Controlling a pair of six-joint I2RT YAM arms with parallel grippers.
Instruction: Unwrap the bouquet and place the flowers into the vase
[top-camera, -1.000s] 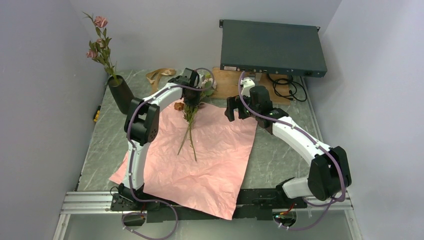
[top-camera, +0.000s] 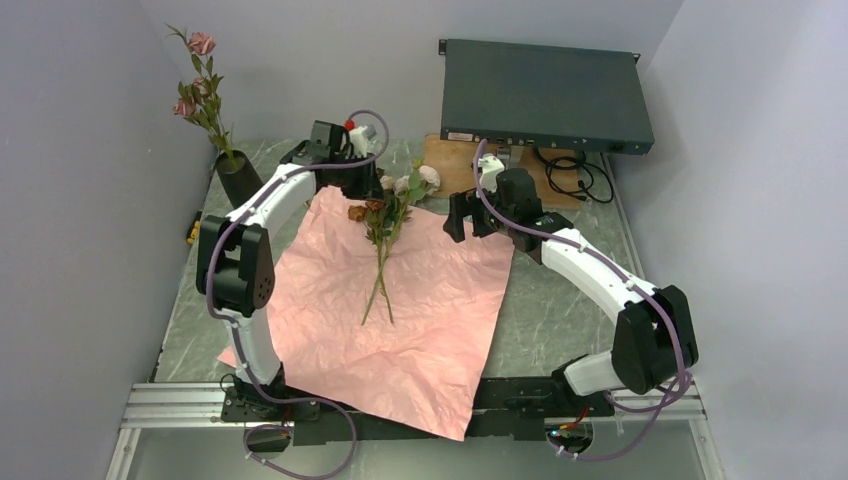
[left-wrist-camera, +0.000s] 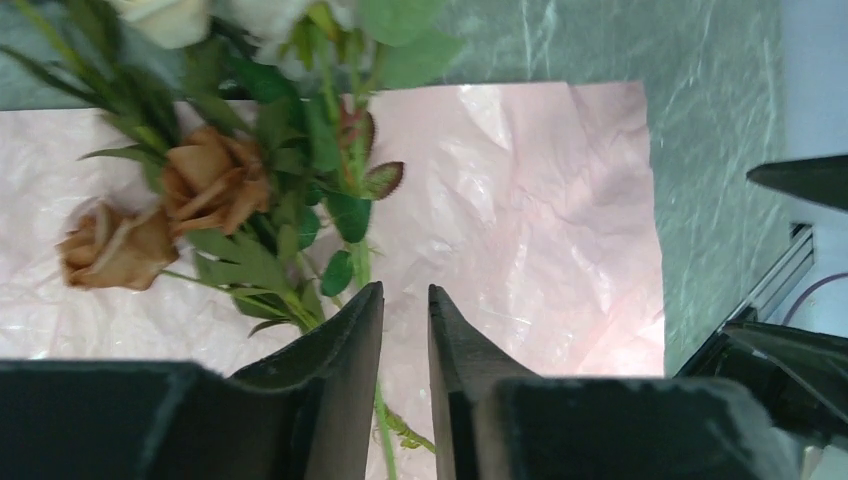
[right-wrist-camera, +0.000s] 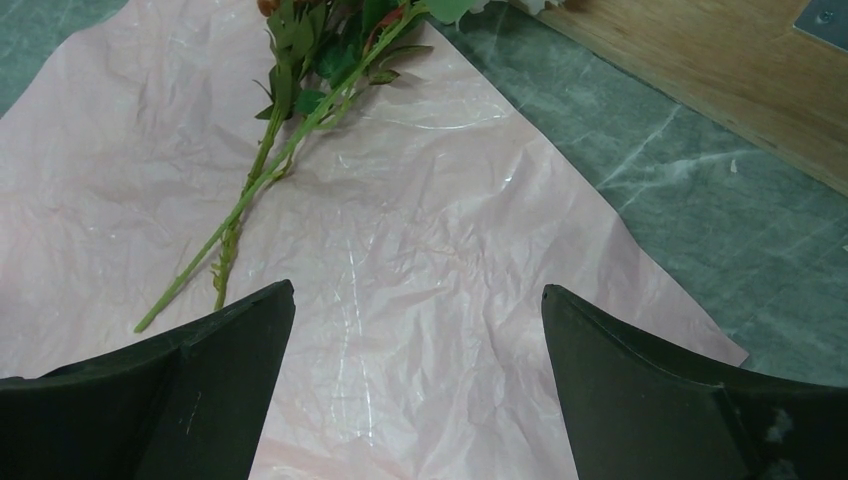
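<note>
A dark vase (top-camera: 238, 180) with pink roses (top-camera: 200, 88) stands at the back left. On pink paper lie brown roses (left-wrist-camera: 215, 180) and white roses (top-camera: 429, 177), their green stems (right-wrist-camera: 250, 190) crossing toward the front. My left gripper is above the flowers, its fingers a little apart with nothing between them; in the top view the arm hides some blooms. To the right of the bunch, my right gripper stands open over bare paper, holding nothing.
The pink paper (top-camera: 400, 370) covers the middle of the table. A wooden board (top-camera: 450, 160) with a black cable (top-camera: 580, 175) lies at the back, under a dark overhanging box (top-camera: 545, 95). Grey tabletop (top-camera: 550, 310) is free at the right.
My left gripper has moved back and to the left, away from the flowers, uncovering more blooms. One stem end has shifted slightly forward and right. The right arm has barely moved.
</note>
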